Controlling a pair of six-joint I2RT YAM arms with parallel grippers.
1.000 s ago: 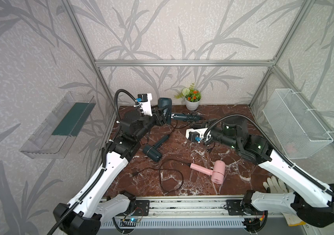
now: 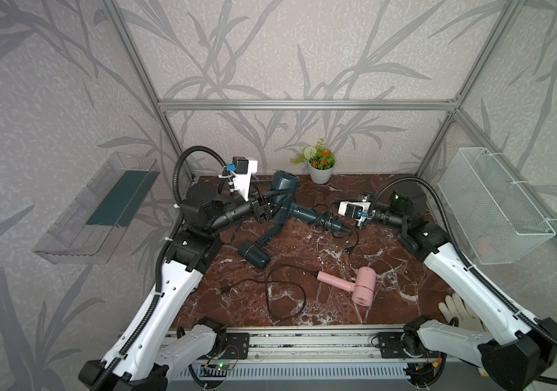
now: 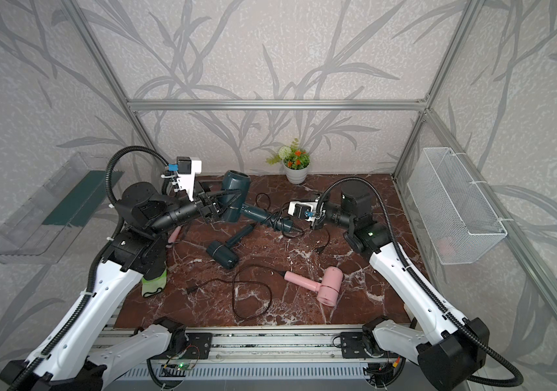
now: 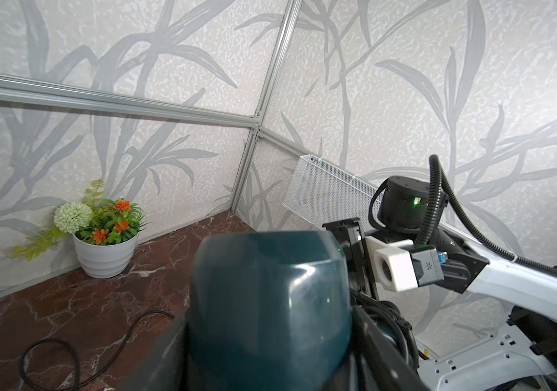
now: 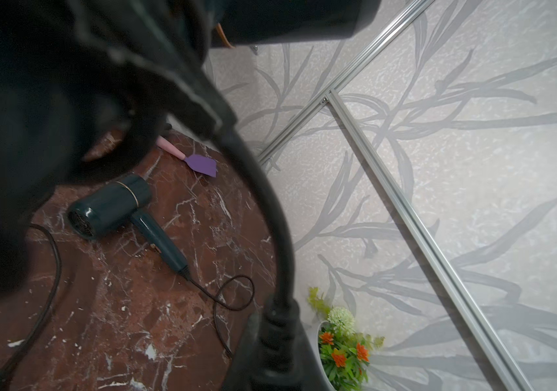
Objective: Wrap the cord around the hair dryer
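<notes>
A dark teal hair dryer (image 2: 283,184) is up off the table, its barrel between the fingers of my left gripper (image 2: 278,203). That barrel (image 4: 268,306) fills the lower middle of the left wrist view and hides much of the fingers. Its handle slants right and down toward my right arm, with black cord loops (image 2: 328,222) around its lower part. In the right wrist view my right gripper is shut on the black cord (image 5: 270,215), which arcs up toward blurred loops and the dryer above.
A second, smaller teal dryer (image 2: 253,254) lies below the held one. A pink dryer (image 2: 335,281) with its spread cord occupies the front table. The potted plant (image 2: 320,170) stands at the back. A white mesh basket (image 2: 497,205) hangs right, a clear tray (image 2: 96,208) left.
The held dryer has tilted so its handle end points further down to the right. My right gripper went from below the handle to the right, past its end.
</notes>
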